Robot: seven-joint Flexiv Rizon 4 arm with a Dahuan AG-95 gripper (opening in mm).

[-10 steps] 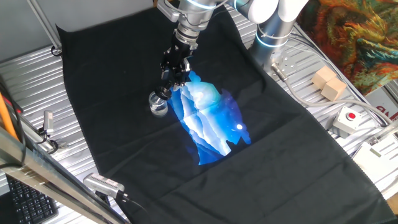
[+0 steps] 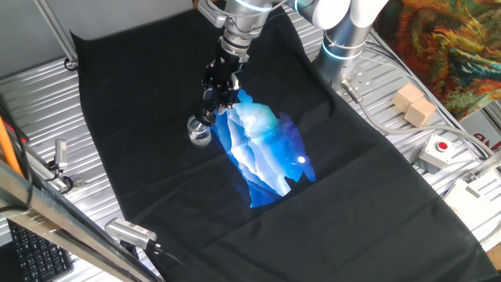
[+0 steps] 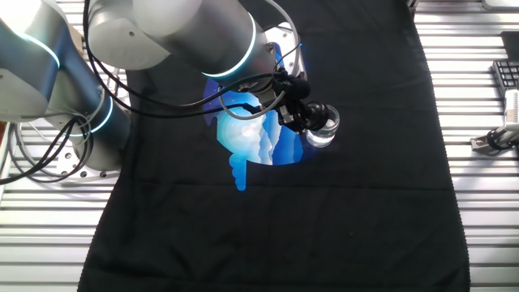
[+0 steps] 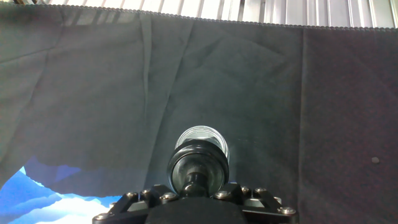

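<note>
A clear glass jar (image 2: 200,135) is on the black cloth, beside the left edge of a blue picture patch (image 2: 262,149). My gripper (image 2: 211,106) is just above and beside the jar, pointing toward its mouth. From between its fingers juts a black, round-headed object (image 4: 198,165) on a narrow neck, and the grip appears closed around that neck. In the wrist view the head covers much of the glass jar (image 4: 204,131). The fingertips are mostly hidden, and whether the head touches the rim or reaches inside cannot be told. In exterior view 2 the jar (image 3: 324,132) stands right beside the gripper.
Black cloth (image 2: 344,223) covers most of the table, with wide bare areas around the jar. Wooden blocks (image 2: 413,106) and a red-button box (image 2: 435,151) are off the cloth on the right. A metal device (image 2: 131,233) and a keyboard (image 2: 37,254) lie at the lower left.
</note>
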